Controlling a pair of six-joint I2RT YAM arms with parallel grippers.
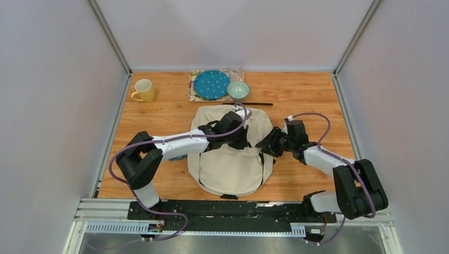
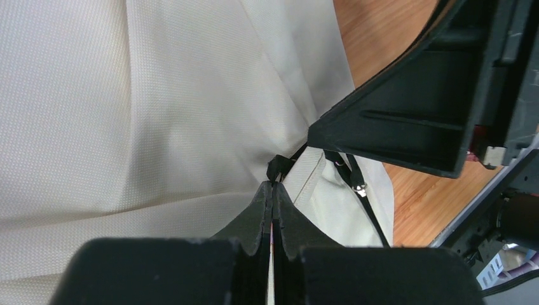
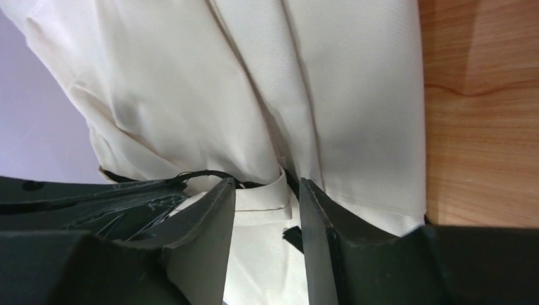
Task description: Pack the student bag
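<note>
The cream fabric bag (image 1: 227, 174) lies flat on the wooden table, a black zip or strap (image 2: 365, 203) with a metal pull at its folded flap. My left gripper (image 1: 243, 145) is shut, its tips on the flap beside a black tab (image 2: 276, 166); anything held between them is too small to tell. My right gripper (image 1: 260, 147) is open just right of it, its fingers on either side of a folded cream edge (image 3: 270, 194) and black strap.
A yellow mug (image 1: 146, 93) stands back left. A floral tray (image 1: 191, 98) holds a blue dotted plate (image 1: 211, 83), a green bowl (image 1: 238, 90) and a clear glass at the back. A blue item (image 1: 177, 157) lies beside the bag's left side.
</note>
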